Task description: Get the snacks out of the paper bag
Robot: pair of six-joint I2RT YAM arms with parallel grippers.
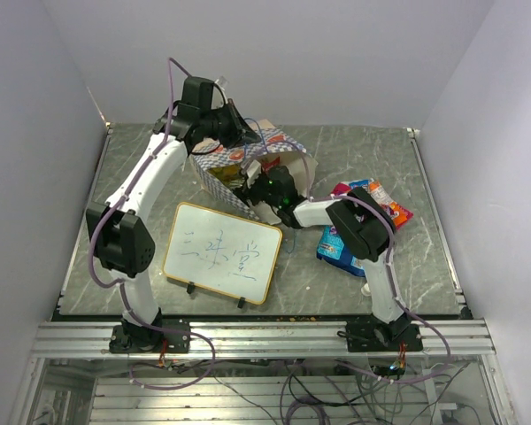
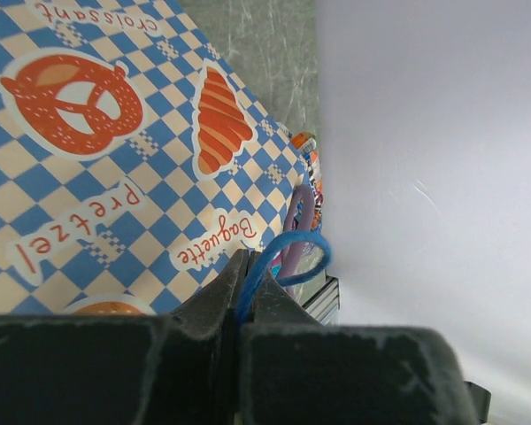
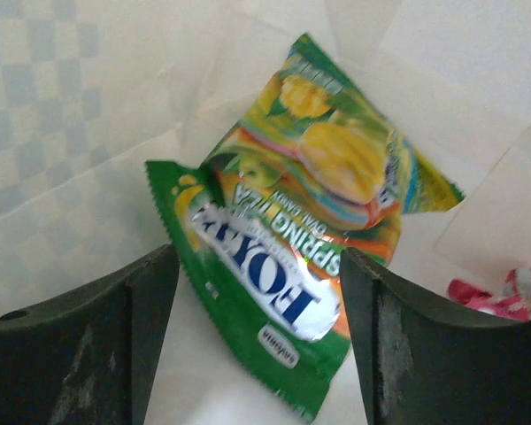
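Note:
The paper bag [image 1: 279,137], blue-and-white checked with pastry pictures, lies on its side with its mouth towards the front. At its top edge my left gripper is shut on the bag's blue handle [image 2: 308,237]. My right gripper [image 1: 250,181] reaches into the bag's mouth. Between its parted fingers a green-and-yellow snack packet [image 3: 270,266] lies ahead on the bag's white inside, not gripped. Farther right in the bag a red packet [image 3: 500,297] shows in part.
On the right of the table lie a blue packet [image 1: 338,252] and a red-orange packet [image 1: 398,211], partly under my right arm. A whiteboard [image 1: 221,252] stands at front left. Bare table shows behind the packets and at front right.

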